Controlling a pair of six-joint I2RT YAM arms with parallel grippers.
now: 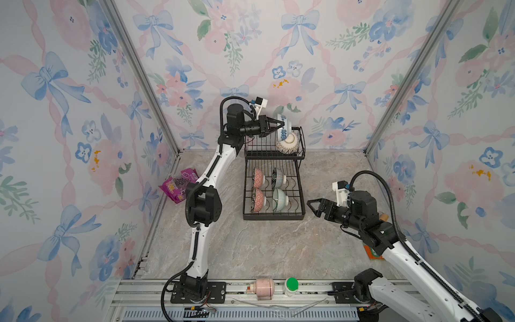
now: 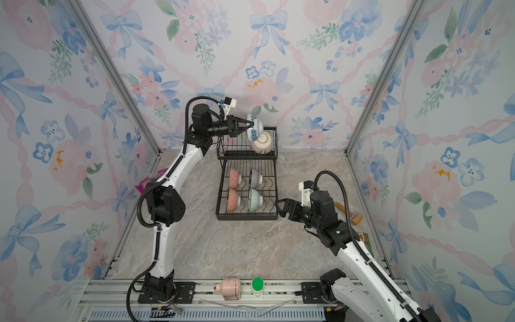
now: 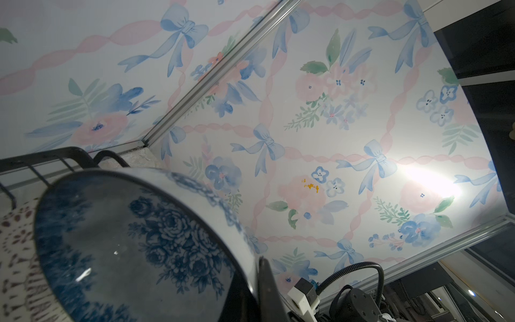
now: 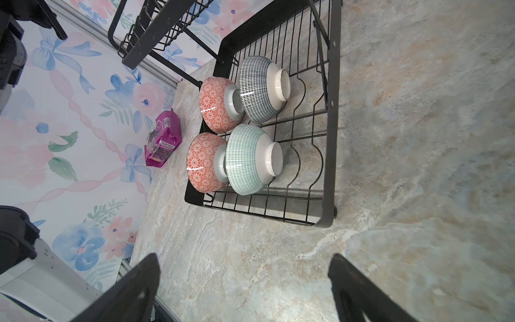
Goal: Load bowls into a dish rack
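Note:
My left gripper point(image 1: 280, 124) is shut on the rim of a blue-and-white floral bowl point(image 1: 284, 128), held tilted on its side above the upper tier of the black dish rack point(image 1: 273, 216). In the left wrist view the bowl's inside point(image 3: 123, 252) fills the lower left, its rim running down into the fingers. Just under it a brown-patterned white bowl point(image 1: 288, 143) rests on the upper tier. Below, two red bowls point(image 4: 206, 161), a dark-checked bowl point(image 4: 258, 88) and a mint bowl point(image 4: 246, 158) stand on edge. My right gripper point(image 1: 312, 207) is open and empty, right of the rack.
A purple snack bag point(image 1: 179, 185) lies left of the rack. The counter in front of the rack is clear, but a few items lie at its far right, behind my right arm. A pink object point(image 1: 264, 288) and a green-capped jar point(image 1: 290, 286) sit at the front rail.

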